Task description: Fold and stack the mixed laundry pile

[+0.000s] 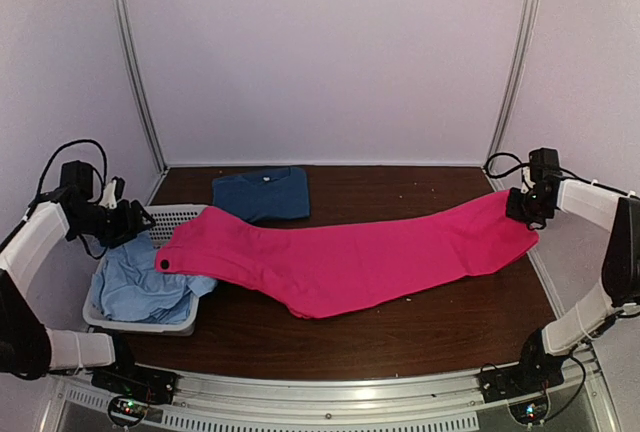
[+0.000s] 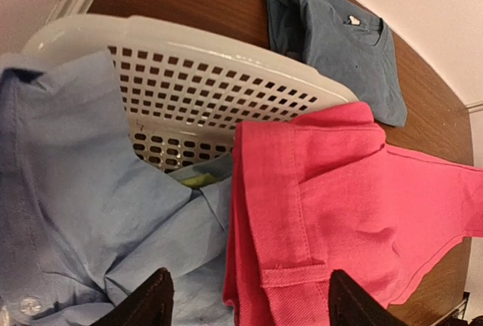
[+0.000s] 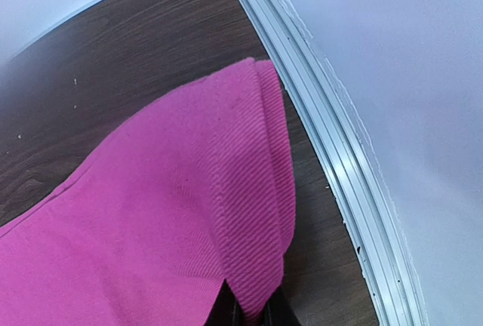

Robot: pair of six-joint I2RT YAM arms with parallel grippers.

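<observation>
A long pink garment (image 1: 360, 262) stretches across the table, its left end lying over the white laundry basket (image 1: 168, 324). My right gripper (image 1: 520, 207) is shut on its right end near the table's right edge; in the right wrist view the ribbed fabric (image 3: 241, 175) runs between the fingers. My left gripper (image 1: 135, 217) is open above the basket, where light blue cloth (image 2: 113, 190) lies beside a bunched part of the pink garment (image 2: 309, 205), below the fingers.
A folded dark blue shirt (image 1: 260, 192) lies at the back left of the table. Bare wood shows along the front and at the back right. Walls and metal rails border both sides.
</observation>
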